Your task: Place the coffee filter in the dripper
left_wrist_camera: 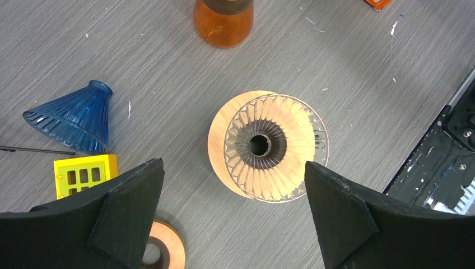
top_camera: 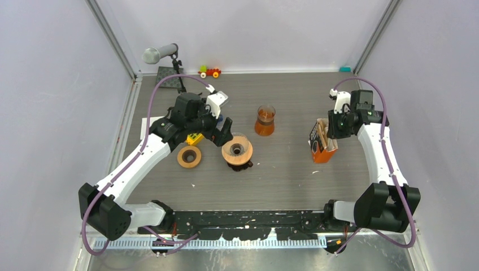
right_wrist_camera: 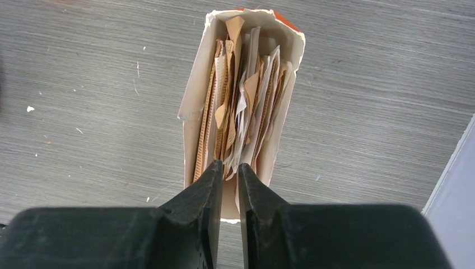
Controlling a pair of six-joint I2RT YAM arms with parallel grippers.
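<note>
An open orange carton (top_camera: 321, 151) packed with folded paper filters (right_wrist_camera: 238, 101) stands on the right side of the table. My right gripper is over it, fingertips close together and slightly apart at the near end of the filters; I see no filter clearly held. A clear ribbed dripper (left_wrist_camera: 275, 168) sits on a wooden ring above a dark base, left of center. My left gripper hangs open beside and above it, nothing between its fingers.
An amber glass (top_camera: 265, 121) stands behind the dripper. A wooden ring (top_camera: 189, 160), yellow object (left_wrist_camera: 84, 174), blue cone (left_wrist_camera: 73, 117) and microphone stand (top_camera: 169, 76) occupy the left. Table between dripper and carton is clear.
</note>
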